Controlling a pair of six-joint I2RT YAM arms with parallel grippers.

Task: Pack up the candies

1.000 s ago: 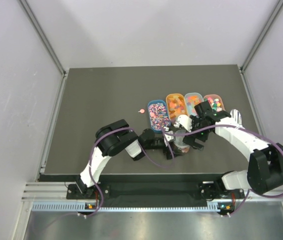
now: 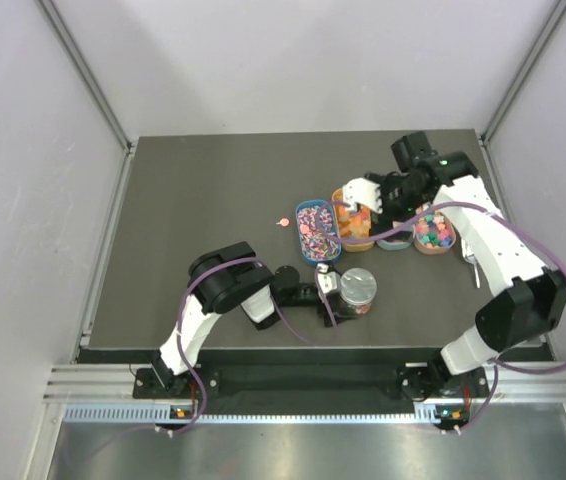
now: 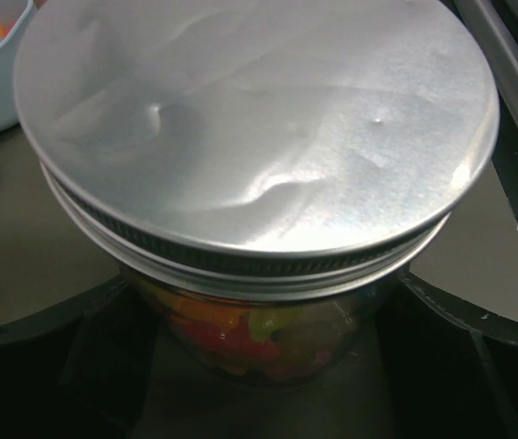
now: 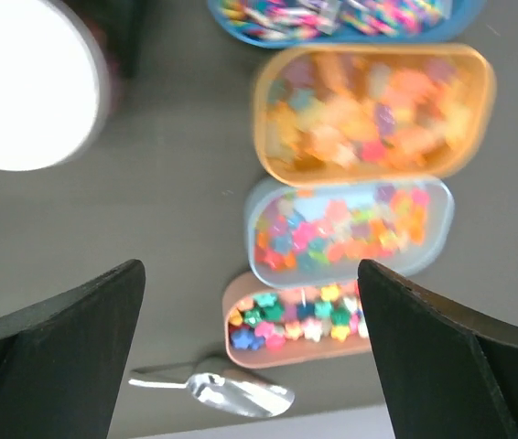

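A clear jar with a flat silver lid (image 2: 358,286) stands upright near the front of the table, colourful candies (image 3: 232,334) showing through its wall. My left gripper is open, one finger on either side of the jar below the lid; whether they touch the glass is hard to tell. Over the containers at the back right hovers my right gripper, its fingers wide apart and empty. Beneath it are an orange container (image 4: 369,174), a pale blue one (image 4: 250,215) and a pink one (image 4: 232,357), all with candies. A blue container (image 2: 315,232) of small candies lies to their left.
A metal scoop (image 4: 241,393) lies beside the pink container, on the right of the table. One small pink piece (image 2: 283,222) sits left of the blue container. The left and back table areas are otherwise bare.
My right gripper has gone from the jar toward the back, over the containers. The left gripper has shifted slightly left and forward, and the jar sits slightly nearer the front.
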